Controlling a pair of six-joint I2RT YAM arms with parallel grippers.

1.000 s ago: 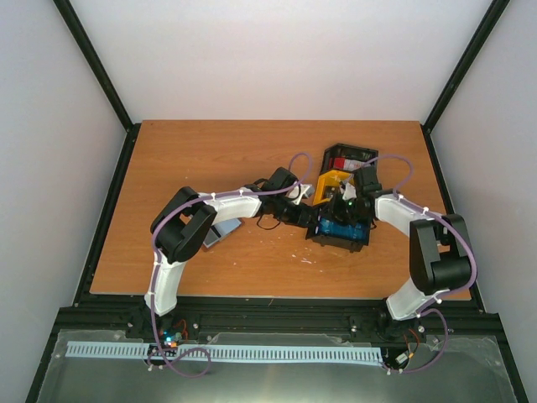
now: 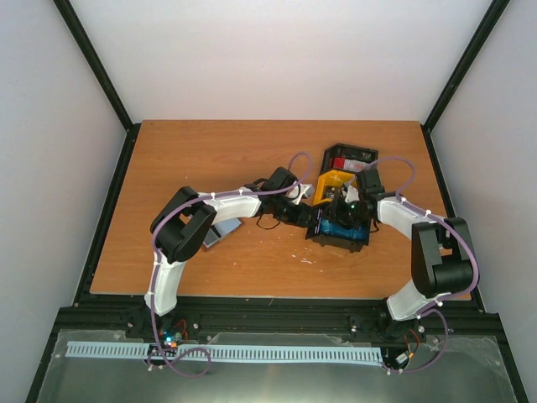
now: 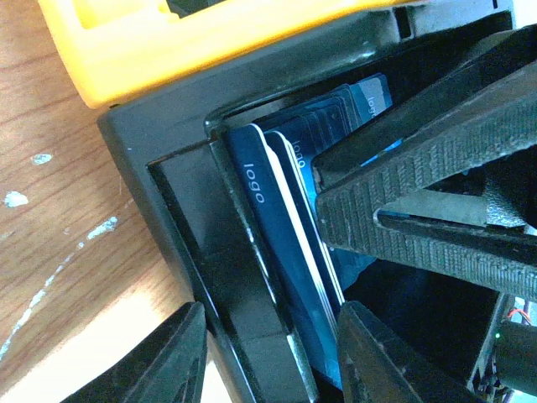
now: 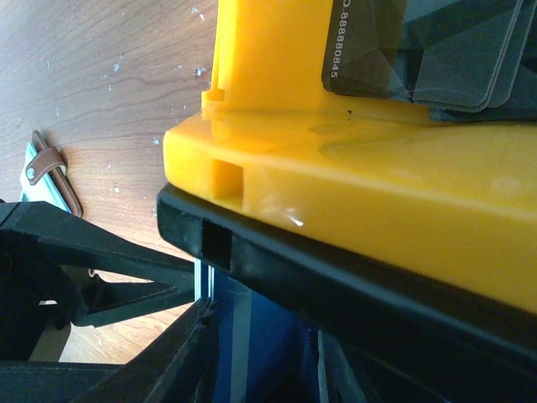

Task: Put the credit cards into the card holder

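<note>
Blue cards (image 3: 268, 193) marked "logo" stand in a black box (image 2: 336, 239). In the left wrist view my left gripper straddles the box's end wall and the nearest cards, its fingers apart. My right gripper is over the same blue cards; in the right wrist view its fingers stand apart around them, and whether they touch is unclear. In the right wrist view a brown leather card holder (image 4: 52, 172) with pale blue cards lies on the table.
A yellow tray (image 4: 352, 185) with dark cards adjoins the black box, and another black box (image 2: 352, 153) with red contents sits behind. The table's middle and back left (image 2: 201, 151) are clear.
My right arm has shifted very slightly to the right over the box. My left arm looks unchanged in the top view.
</note>
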